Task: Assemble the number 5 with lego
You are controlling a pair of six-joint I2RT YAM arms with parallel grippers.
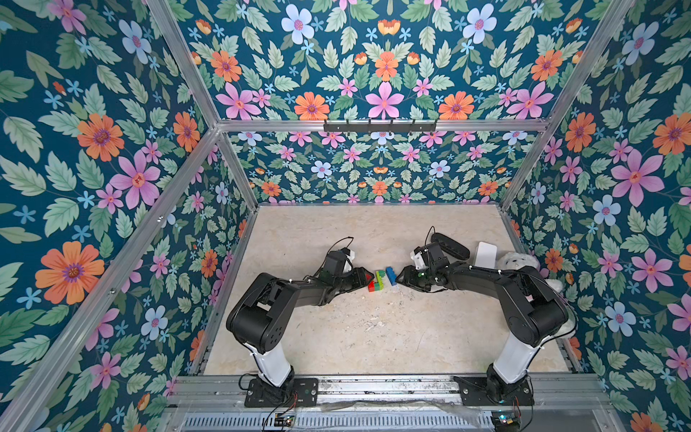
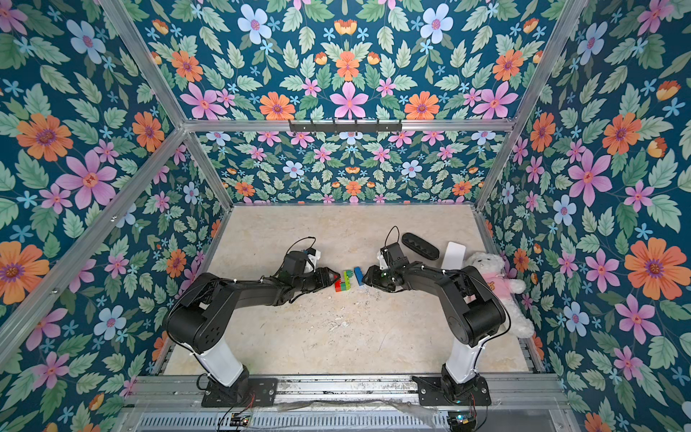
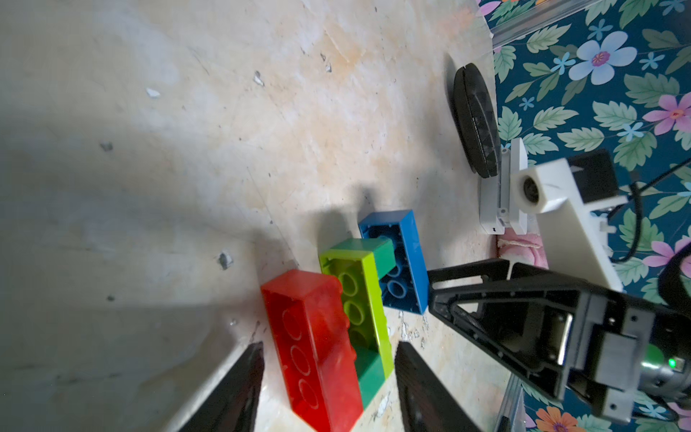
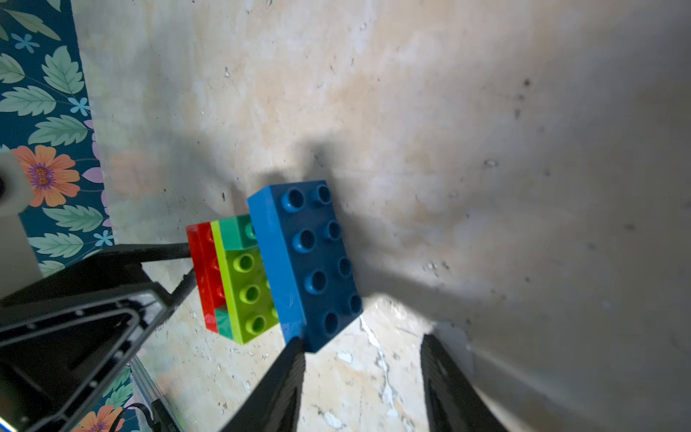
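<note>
A red brick [image 3: 309, 345], a lime brick [image 3: 357, 298] and green bricks [image 3: 369, 370] stand joined side by side mid-table, studs facing right. Just right of them the blue brick [image 4: 306, 259] stands on its side; I cannot tell whether it is pressed fully on. My left gripper is open at the red side, its fingers apart with the near end of the red brick showing between them. My right gripper is open too, beside the blue brick's studded face; one finger [image 4: 284, 388] overlaps the brick's near corner in view, and contact is unclear.
Behind the right arm lie a black oblong case [image 2: 420, 245] and a white box [image 2: 453, 255]. A white plush toy [image 2: 496, 288] sits at the right edge. Small pale flecks litter the table [image 2: 288, 338] in front; otherwise it is bare.
</note>
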